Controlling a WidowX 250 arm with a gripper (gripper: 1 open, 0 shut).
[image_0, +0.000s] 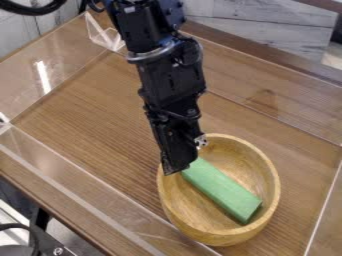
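Observation:
A yellow oval bowl (207, 227) sits at the lower right of the wooden table, with a green block (227, 193) lying inside it. My black gripper (177, 162) is just above the bowl's upper left part, near the block's upper end. It is shut, with nothing visible between its fingers.
The wooden table (74, 120) is clear to the left and at the back right. A pale grey backboard (274, 30) runs along the far side. A black cable lies at the lower left edge.

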